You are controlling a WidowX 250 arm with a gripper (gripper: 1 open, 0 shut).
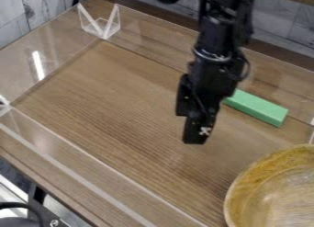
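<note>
My black gripper (pixel 196 111) hangs over the middle of the wooden surface, pointing down, its fingers open with nothing seen between them. A green block (pixel 255 107) lies to the right, just behind and beside the gripper. A large yellow bowl (pixel 273 188) fills the lower right corner, partly out of frame.
The wooden tray's (pixel 86 120) left and middle are bare. A clear plastic V-shaped piece (pixel 101 21) is at the back left corner. Walls edge the back and left. Dark cables show at the lower left corner.
</note>
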